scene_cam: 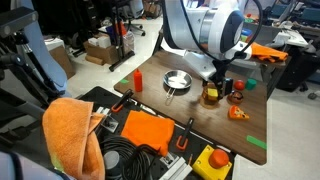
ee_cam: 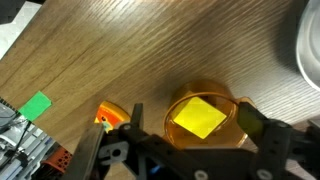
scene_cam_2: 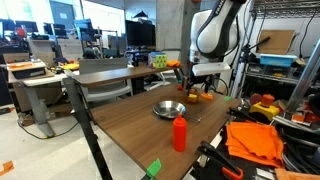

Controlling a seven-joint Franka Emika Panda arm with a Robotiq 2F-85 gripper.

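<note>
An amber, see-through container [ee_cam: 176, 104] stands on the wooden table, and a yellow block [ee_cam: 200, 118] shows inside it. My gripper is open over the container, its dark fingers [ee_cam: 252, 122] spread to either side of the block in the wrist view. Nothing is held between them. From exterior view 1, the gripper [scene_cam: 214, 80] hangs just above the container [scene_cam: 211, 100]. How far the fingertips are from the rim is hard to tell.
A metal pan [scene_cam: 176, 78] with a handle lies to one side, and a red bottle [scene_cam: 138, 80] stands farther off. A toy pizza slice [scene_cam: 238, 113] and a red object [scene_cam: 239, 85] are close to the container. Bare table [scene_cam: 180, 110] lies in front of the pan.
</note>
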